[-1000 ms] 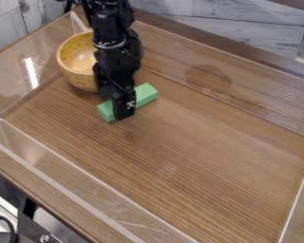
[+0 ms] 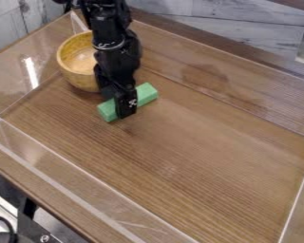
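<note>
The black gripper (image 2: 119,99) is low over a green block (image 2: 144,93) on the wooden table, its fingers at the block's middle and left part. Whether they are shut on the block cannot be told. A tan bowl (image 2: 79,59) sits behind and left of the block, partly hidden by the arm.
The wooden table (image 2: 193,161) is clear to the right and in front. A pale wall stands along the back, and cables show at the lower left beyond the table's edge.
The gripper has shifted very slightly around the green block; the block and bowl look nearly unchanged.
</note>
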